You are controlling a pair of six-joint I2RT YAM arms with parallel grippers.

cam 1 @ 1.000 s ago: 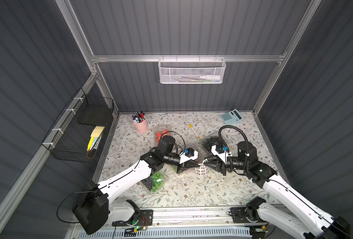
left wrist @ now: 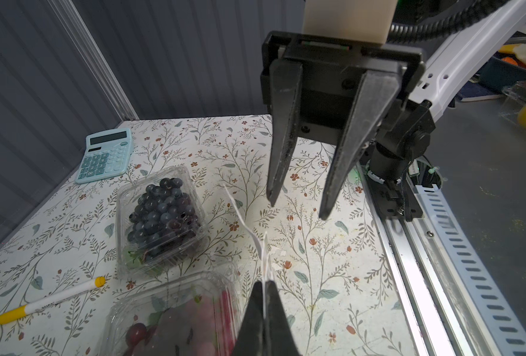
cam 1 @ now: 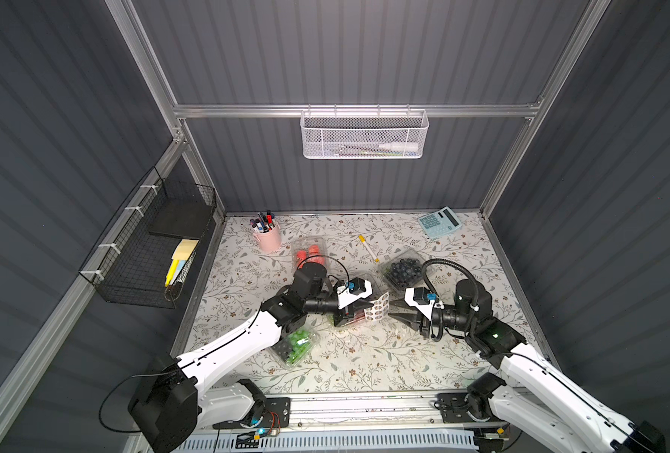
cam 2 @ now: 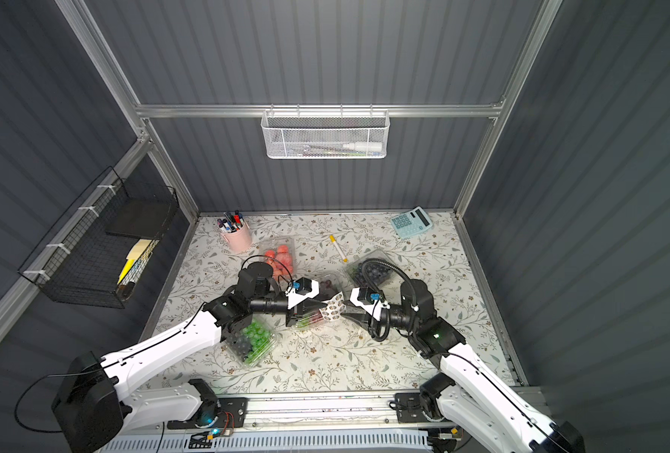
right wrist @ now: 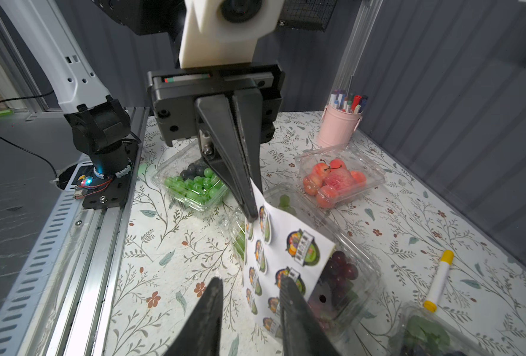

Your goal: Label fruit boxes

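A white sheet of fruit stickers hangs from my left gripper, shut on its edge; the left wrist view shows the sheet edge-on. My right gripper stands open just right of the sheet, its fingertips pointing at it, nothing between them. Below lie clear boxes: mixed grapes (right wrist: 346,279) beneath the sheet, dark grapes (left wrist: 159,222) to the right, red fruit (right wrist: 328,178) at the back, and green and dark grapes (right wrist: 197,187) at the front left.
A yellow-capped marker (cam 1: 369,247), a pink pen cup (cam 1: 267,238) and a calculator (cam 1: 439,222) sit toward the back. A black wire basket (cam 1: 146,249) is on the left wall. The front right table is mostly clear.
My right gripper has pulled back a little to the right since a second ago. The left gripper shifted slightly left from a second ago, still with the sheet.
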